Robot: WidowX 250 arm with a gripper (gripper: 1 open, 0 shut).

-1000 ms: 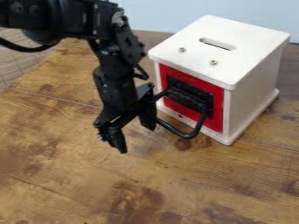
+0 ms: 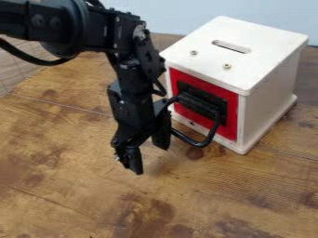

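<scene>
My black gripper (image 2: 145,153) hangs open just above the wooden table (image 2: 74,200), left of a white wooden box (image 2: 267,102), with nothing seen between its fingers. The box has a red front panel (image 2: 225,131) with a black fitting (image 2: 202,102) and a slot and two metal knobs on top. A black loop (image 2: 199,141) juts from the front toward the gripper; the arm partly hides where it ends.
The table is bare in the foreground and to the left of the arm. A pale wall stands behind the box, and a tiled floor shows past the table's far left edge.
The gripper has shifted very slightly, a little lower than before. The box has not moved.
</scene>
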